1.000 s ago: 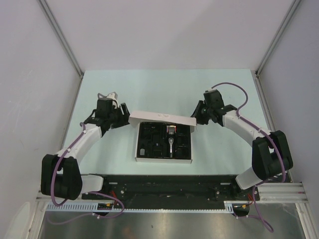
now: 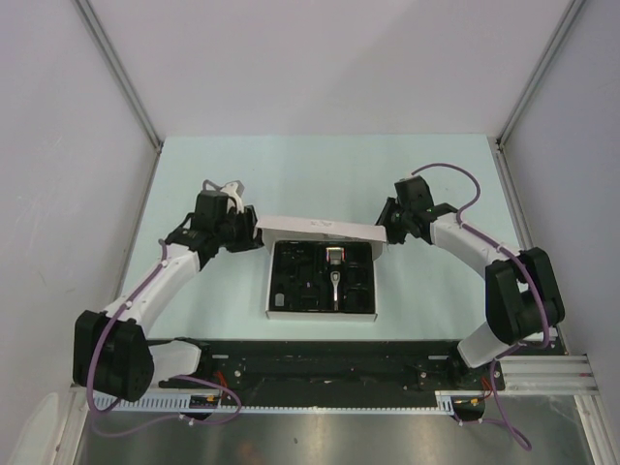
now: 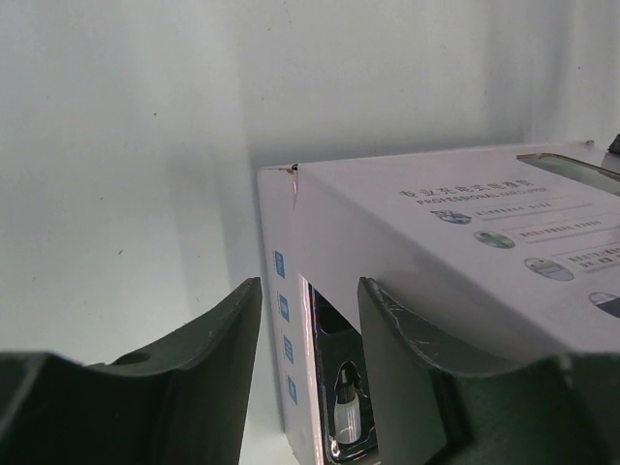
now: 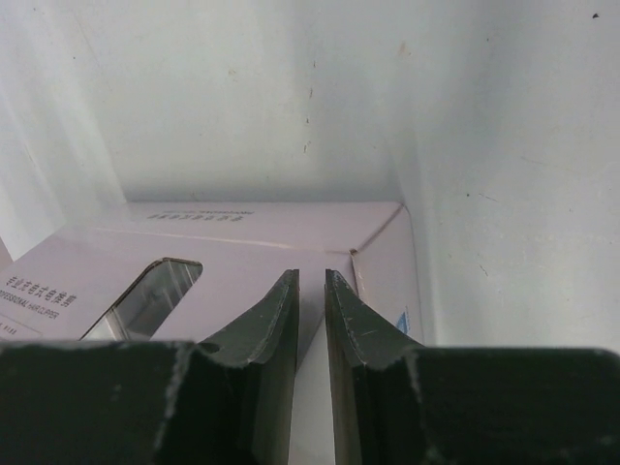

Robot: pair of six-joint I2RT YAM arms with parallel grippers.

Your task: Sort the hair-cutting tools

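A flat box point(image 2: 322, 315) with a black insert stands open at the table's middle, its pale printed lid point(image 2: 320, 227) raised along the far side. Inside lies a silver-and-dark hair clipper point(image 2: 335, 266), and a small bottle-like piece point(image 3: 347, 412) shows in the left wrist view. My left gripper point(image 2: 254, 226) is at the lid's left end, fingers point(image 3: 232, 334) standing apart on either side of the box's left side. At the lid's right end, my right gripper point(image 2: 389, 225) has its fingers point(image 4: 281, 334) close together on the lid's edge. Their contact is partly hidden.
Pale table point(image 2: 203, 300) is free on both sides of the box and behind it. A dark strip point(image 2: 320, 373) runs along the table's front edge. Purple cables point(image 2: 542, 291) trail along the arms.
My left gripper has moved slightly right and turned a little against the lid's left end. Box and lid have shifted slightly right. The right arm has hardly moved.
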